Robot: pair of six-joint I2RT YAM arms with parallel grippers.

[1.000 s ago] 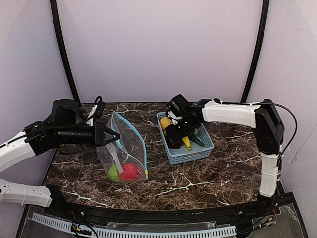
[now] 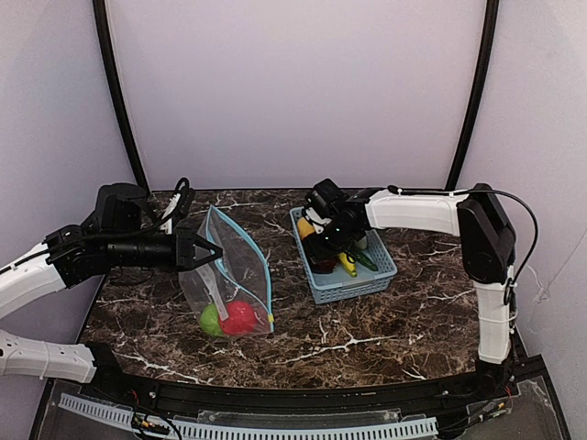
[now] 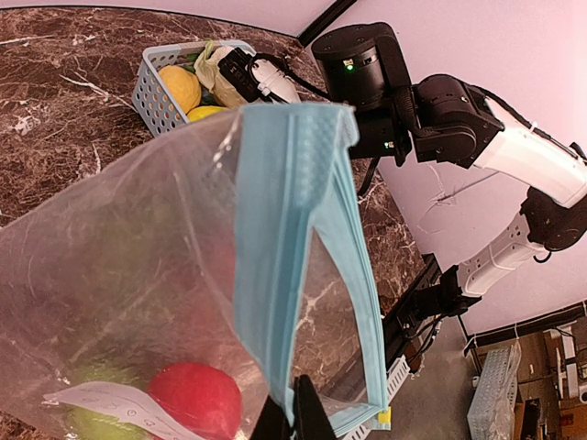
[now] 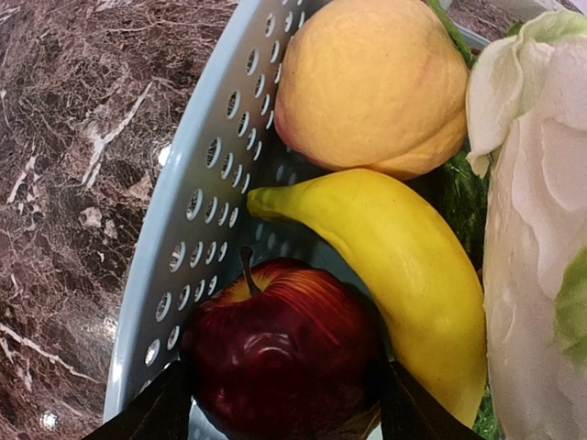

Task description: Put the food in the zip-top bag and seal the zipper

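Note:
The clear zip top bag (image 2: 227, 275) with its blue zipper band stands on the left with its mouth spread. Inside it rest a red round food (image 2: 238, 317) and a green one (image 2: 210, 319). My left gripper is shut on the bag's edge. Over the blue basket (image 4: 174, 220), my right gripper is low around a dark red apple (image 4: 280, 344), one finger (image 4: 160, 408) at each side. Its fingers are part open; firm contact cannot be told. Beside the apple lie a yellow banana (image 4: 404, 257) and a peach (image 4: 371, 82).
A pale leafy vegetable (image 4: 537, 202) fills the basket's right side in the right wrist view, and a green vegetable (image 2: 364, 260) lies by the banana. Marble table (image 2: 367, 344) is bare between bag and basket and in front.
My right arm has shifted slightly left and lower over the basket near the apple. The left arm and the bag have stayed put.

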